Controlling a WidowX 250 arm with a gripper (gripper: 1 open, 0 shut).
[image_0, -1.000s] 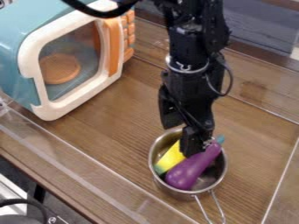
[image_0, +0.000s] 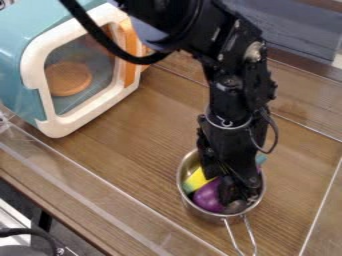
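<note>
My black gripper (image_0: 230, 175) reaches down into a steel pot (image_0: 189, 202) with a long wire handle at the lower right. A purple eggplant-like toy (image_0: 209, 200) lies in the pot under the fingers, and a yellow object (image_0: 195, 179) sits beside it on the left. The fingers cover much of both, and whether they grip anything is hard to tell.
A toy microwave (image_0: 51, 105) in light blue and white stands at the upper left with an orange disc inside. The wooden counter (image_0: 127, 160) is clear between it and the pot. A wall edge runs along the back.
My gripper has come down into the pot over the yellow and purple toys and now hides more of them. The pot looks slightly shifted.
</note>
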